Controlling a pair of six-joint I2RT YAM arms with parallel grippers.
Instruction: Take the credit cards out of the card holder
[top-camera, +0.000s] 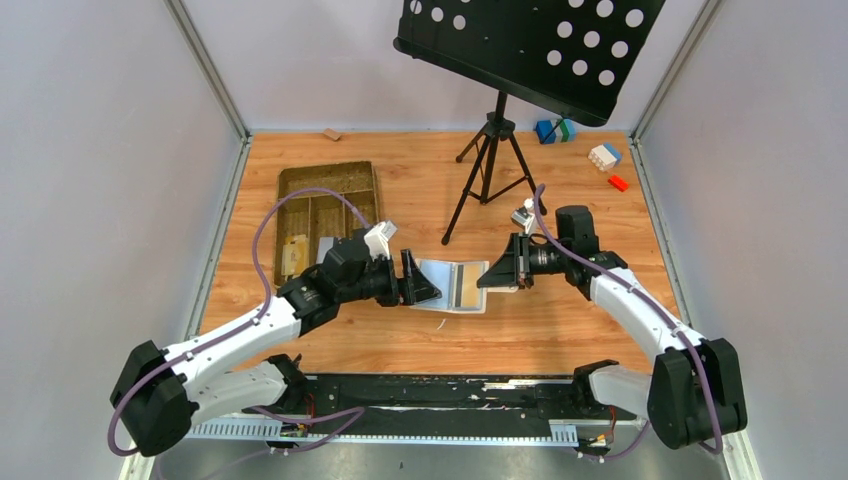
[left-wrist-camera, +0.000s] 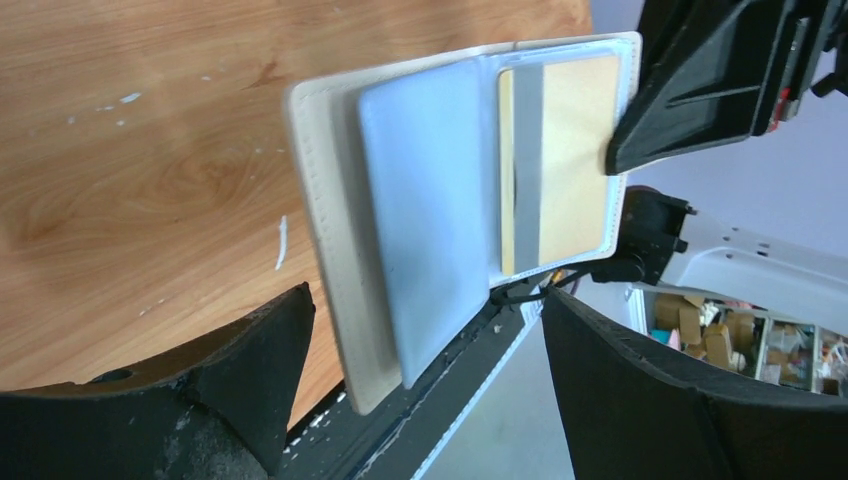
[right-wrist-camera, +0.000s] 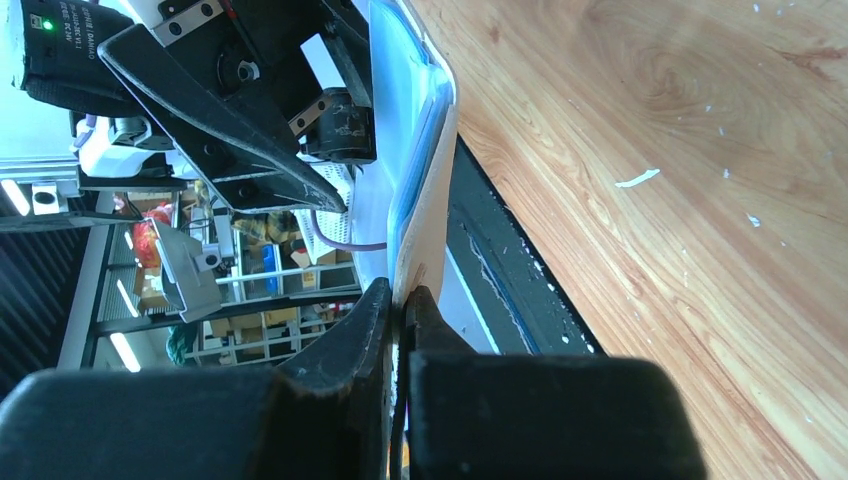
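Note:
The card holder (top-camera: 440, 300) hangs opened out between my two hands, with a pale blue inner panel (left-wrist-camera: 430, 190) on its left half. A cream card with a grey stripe (left-wrist-camera: 588, 150) sits in its right half. At that right edge, my right gripper is shut on the holder. My left gripper (top-camera: 422, 277) stands open at the opposite edge; in the left wrist view its fingers (left-wrist-camera: 660, 400) are wide apart with no grip on the holder, whose blue half shows beyond and between them.
A brown compartment box (top-camera: 376, 190) stands at the left, holding a yellowish card (top-camera: 294, 255) and a grey card (top-camera: 325, 247). A black music stand (top-camera: 486, 160) rises at the back. Toy bricks (top-camera: 604, 157) lie back right. The front table area is mostly clear.

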